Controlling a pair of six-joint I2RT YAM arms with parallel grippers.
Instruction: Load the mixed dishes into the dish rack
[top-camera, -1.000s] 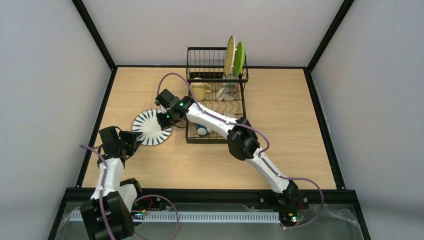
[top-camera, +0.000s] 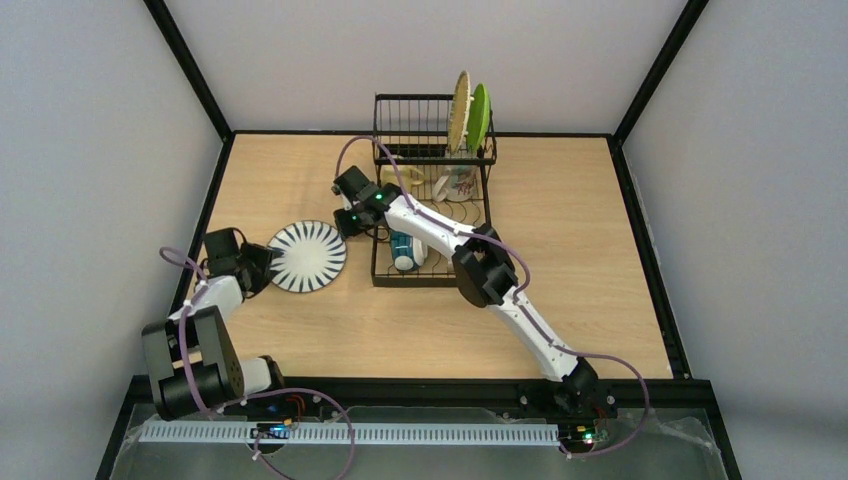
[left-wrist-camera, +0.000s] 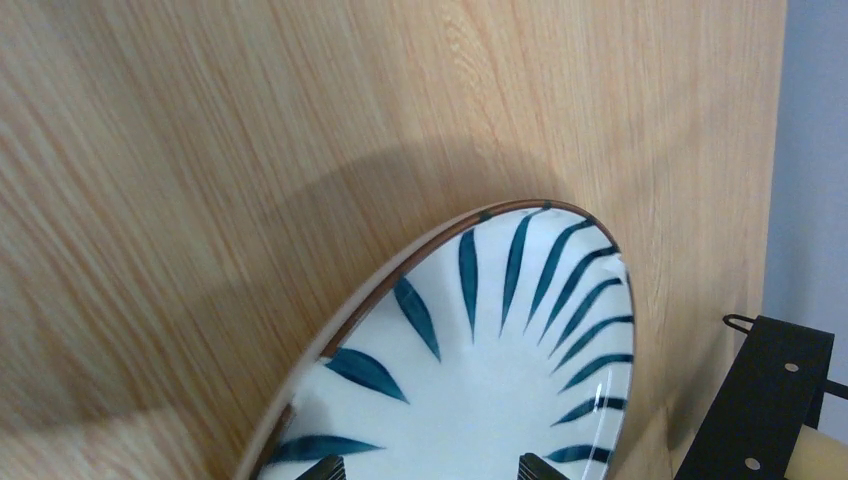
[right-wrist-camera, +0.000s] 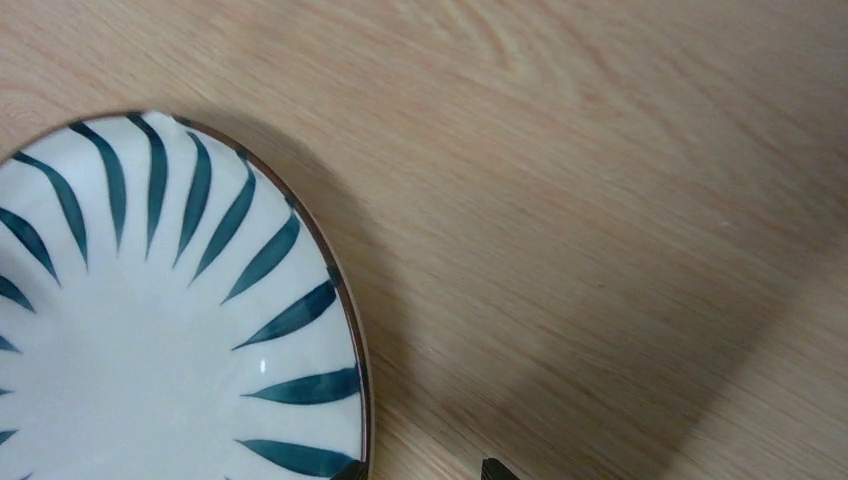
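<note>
A white plate with dark teal stripes (top-camera: 308, 258) lies on the table left of the black dish rack (top-camera: 430, 283). My left gripper (top-camera: 274, 258) is at the plate's left edge. In the left wrist view its fingertips (left-wrist-camera: 328, 468) stand wide apart over the striped plate (left-wrist-camera: 490, 375), holding nothing. Just off the plate's right rim is my right gripper (top-camera: 346, 228). In the right wrist view, its fingertips (right-wrist-camera: 351, 470) are apart with nothing held, one overlapping the rim of the plate (right-wrist-camera: 150, 350). Contact cannot be judged.
On the rack's upper tier stand a beige plate (top-camera: 459, 112) and a green plate (top-camera: 479, 116). Below are a yellow mug (top-camera: 408, 177), a white patterned mug (top-camera: 457, 185) and a blue-and-white cup (top-camera: 403, 250). The right arm crosses the rack. Table right of it is clear.
My right gripper has moved off the plate, up and right in the top view. The left gripper has shifted slightly upward along the plate's left edge. The plate looks unmoved.
</note>
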